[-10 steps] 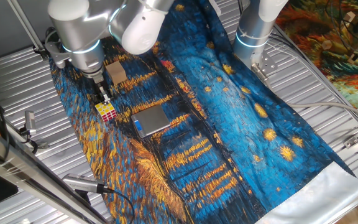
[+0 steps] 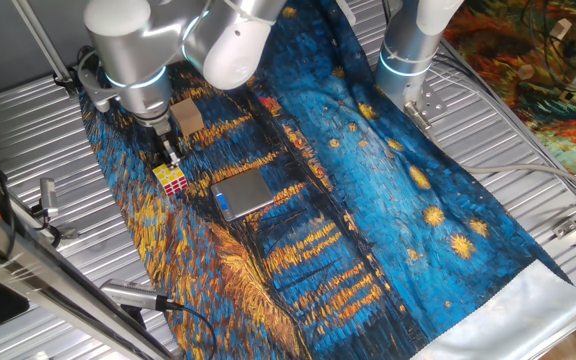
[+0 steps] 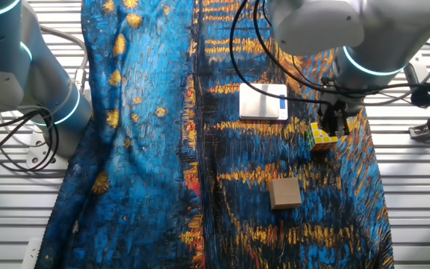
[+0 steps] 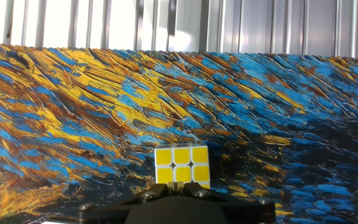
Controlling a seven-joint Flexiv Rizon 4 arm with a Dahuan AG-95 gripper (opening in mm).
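Note:
A Rubik's cube (image 2: 170, 180) with a yellow top and a red-and-white side sits on the painted cloth. In the wrist view, the yellow face of the cube (image 4: 182, 163) shows just beyond my gripper, whose fingertips are close together and hide the cube's near part. The fingers look shut and narrower than the cube, with nothing visible between them. From the first exterior view, my gripper (image 2: 174, 157) points down right at the cube's back edge; whether it touches cannot be told. In the second exterior view the gripper (image 3: 336, 128) partly covers the cube (image 3: 321, 137).
A flat grey scale (image 2: 242, 195) lies beside the cube, its pale plate (image 3: 260, 101) empty. A brown box (image 3: 284, 193) stands on the cloth near the arm. Much of the blue side of the cloth (image 3: 155, 179) is bare.
Over the last second the arm and gripper have shifted slightly to the right in the first exterior view. The cube, scale and box have stayed put.

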